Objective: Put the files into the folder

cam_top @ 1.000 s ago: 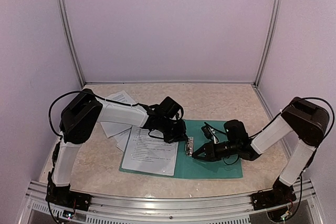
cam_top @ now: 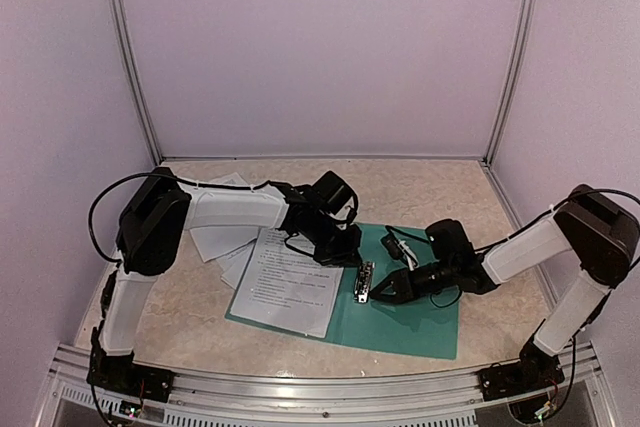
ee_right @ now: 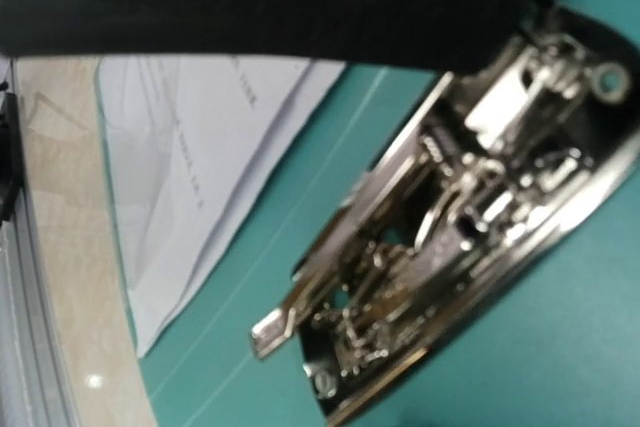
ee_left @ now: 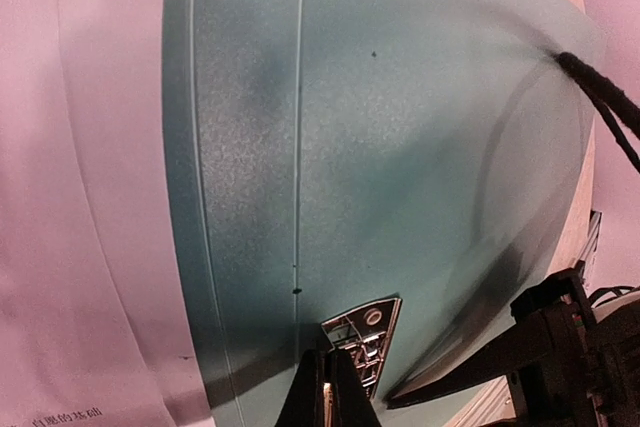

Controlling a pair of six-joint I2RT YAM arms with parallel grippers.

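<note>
The green folder [cam_top: 410, 327] lies open, printed sheets [cam_top: 285, 287] on its left half. Its metal clip [cam_top: 363, 285] is at the middle, large in the right wrist view [ee_right: 460, 227]. My left gripper [cam_top: 350, 257] is shut just above the clip's back end; nothing shows between its fingers. My right gripper [cam_top: 385, 289] is just right of the clip, one dark finger [ee_left: 470, 362] showing beside it in the left wrist view; how wide it stands is hard to see.
More loose sheets [cam_top: 215, 235] lie at the left under my left arm. The back of the table [cam_top: 420, 187] is clear.
The folder has turned slightly, its right part shifting toward the front. The clip and both grippers have shifted slightly rightward.
</note>
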